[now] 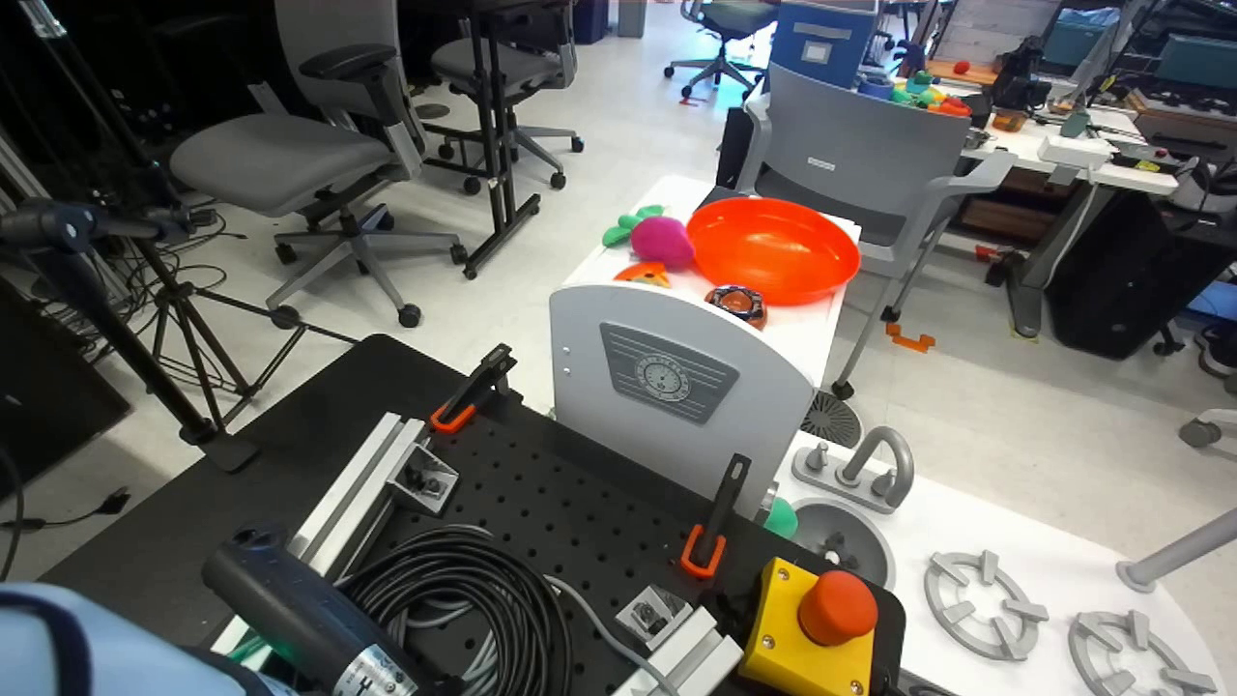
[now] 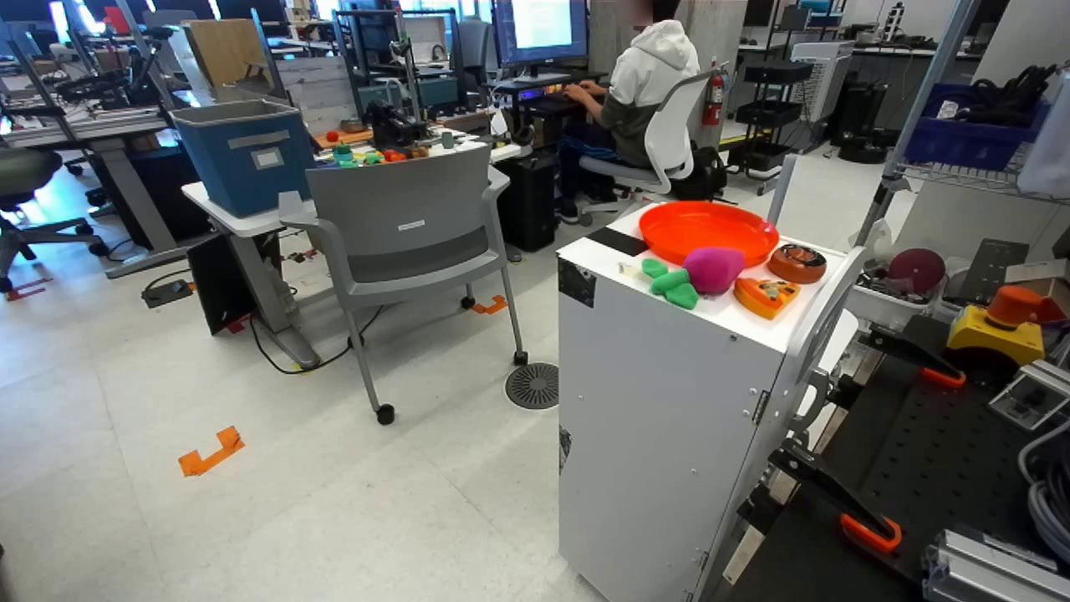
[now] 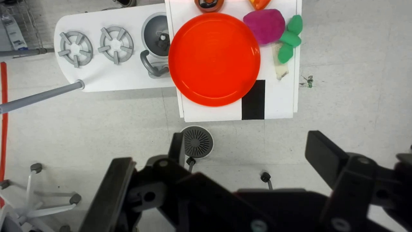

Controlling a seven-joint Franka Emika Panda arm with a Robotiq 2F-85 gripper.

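Seen from above in the wrist view, my gripper is open, its two fingers (image 3: 177, 149) wide apart with only floor beneath the gap. Ahead of it, a round red plate (image 3: 214, 60) lies on the white cabinet top (image 3: 208, 114). A purple toy eggplant (image 3: 265, 26) with green leaves (image 3: 290, 38) rests beside the plate. An orange wedge toy (image 2: 765, 297) and a round orange-brown toy (image 2: 797, 262) sit close by on the same top. Neither exterior view shows the gripper.
Alongside the cabinet is a white toy counter with a grey sink (image 3: 156, 34) and burner rings (image 3: 116, 44). A grey upright panel (image 1: 678, 383) borders the cabinet top. The black table holds clamps (image 1: 470, 389), coiled cable (image 1: 464, 603) and a stop button (image 1: 837, 607). A grey chair (image 2: 406, 221) stands near.
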